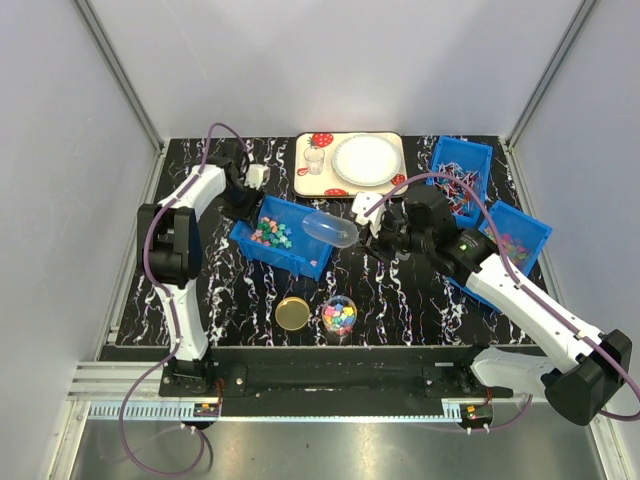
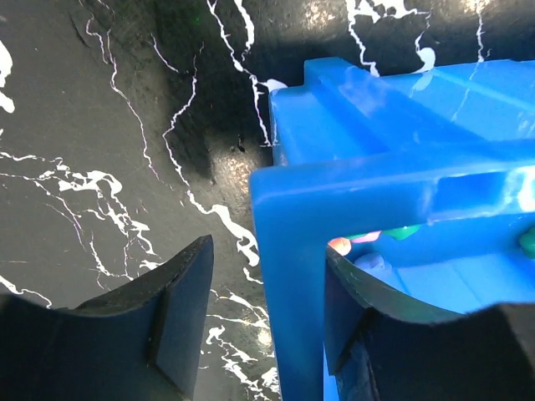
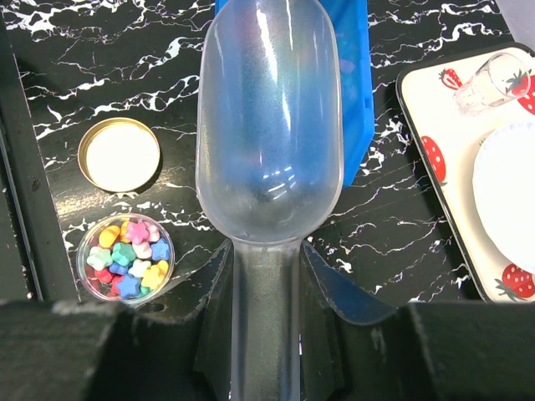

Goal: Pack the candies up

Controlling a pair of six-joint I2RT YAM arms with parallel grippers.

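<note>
Candies [image 1: 271,233] in several colours lie in the blue bin [image 1: 295,266] at the middle left. My left gripper stands open at a corner of this bin, its fingers [image 2: 177,322] on either side of the wall. A gap shows between the outer finger and the wall. In the right wrist view, my right gripper is shut on the handle of a clear scoop [image 3: 269,125]. The scoop's bowl hangs over the bin's right side and looks empty. A round clear jar [image 3: 125,257] with colourful candies stands near the front.
A gold-rimmed lid [image 1: 292,313] lies left of the jar. Behind the bin is a strawberry tray [image 1: 390,190] with a white plate [image 1: 366,160] and a glass [image 1: 314,160]. More blue bins [image 1: 525,235] stand at the right. Bare table lies at the front left.
</note>
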